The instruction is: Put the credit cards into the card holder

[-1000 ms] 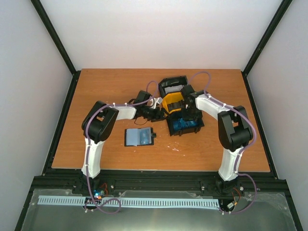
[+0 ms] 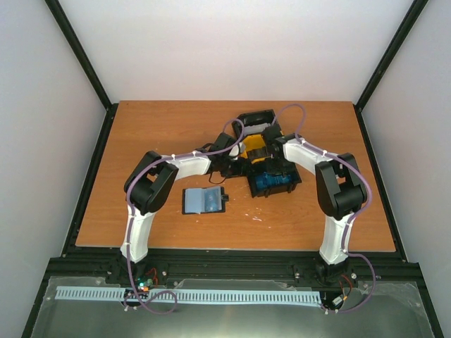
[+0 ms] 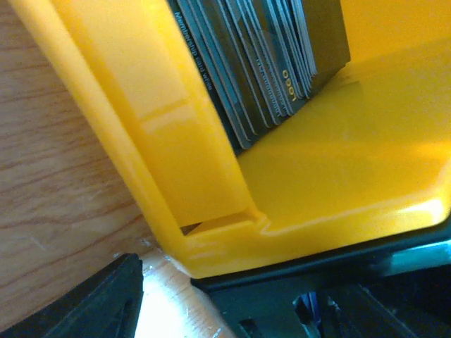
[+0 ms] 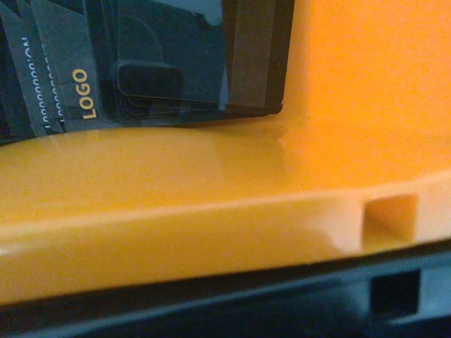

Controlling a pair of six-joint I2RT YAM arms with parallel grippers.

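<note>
A stack of dark cards printed LOGO lies in a yellow tray (image 2: 251, 141), also close up in the right wrist view (image 4: 155, 49). The card holder (image 2: 203, 200), with clear sleeves, lies open on the table. My left gripper (image 2: 239, 166) is at the tray's left side; its fingertips show at the bottom of the left wrist view, apart, with nothing seen held. My right gripper (image 2: 275, 158) is over the tray's right side; its fingers are not visible in the right wrist view.
The yellow tray sits between a black bin with blue contents (image 2: 275, 182) in front and another black bin (image 2: 250, 116) behind. The wooden table (image 2: 141, 120) is clear at the left and along the front.
My left arm has moved right, toward the yellow tray, over the last second. The right arm has shifted only slightly.
</note>
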